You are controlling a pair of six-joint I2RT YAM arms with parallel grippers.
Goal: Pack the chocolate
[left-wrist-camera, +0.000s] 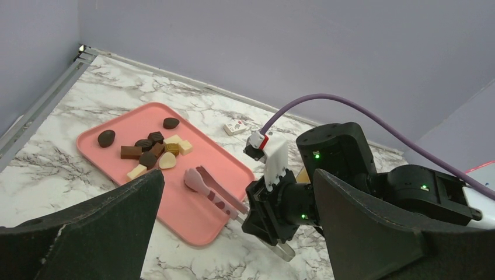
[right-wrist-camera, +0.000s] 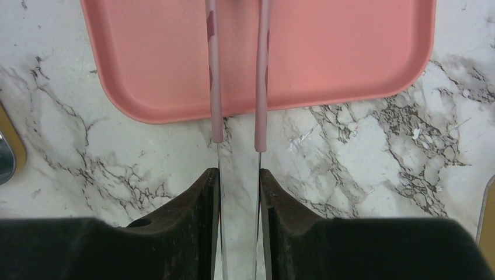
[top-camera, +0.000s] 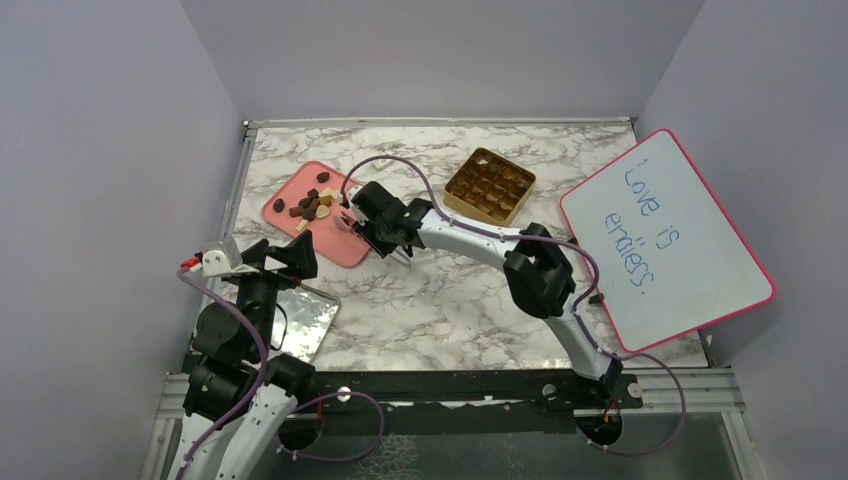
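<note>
Several brown and cream chocolates (left-wrist-camera: 167, 160) lie on the pink tray (left-wrist-camera: 187, 224), mostly toward its far-left half. My right gripper is shut on clear-handled tongs with pink arms (right-wrist-camera: 262, 99). In the left wrist view the tong tips (left-wrist-camera: 194, 177) sit low over the tray's right part, slightly apart; no chocolate shows between them. The right wrist view cuts off the tips. At the upper middle of the top view stands the gold box (top-camera: 478, 214), with a divided grid inside. Over the near-left table my left gripper stays open, nothing between its fingers.
A silver tray (top-camera: 310, 322) lies partly beneath my left arm. A small white item (left-wrist-camera: 235, 127) rests behind the pink tray. The whiteboard (top-camera: 665, 240) with handwriting takes up the right side. Bare marble (top-camera: 455, 320) fills the middle front.
</note>
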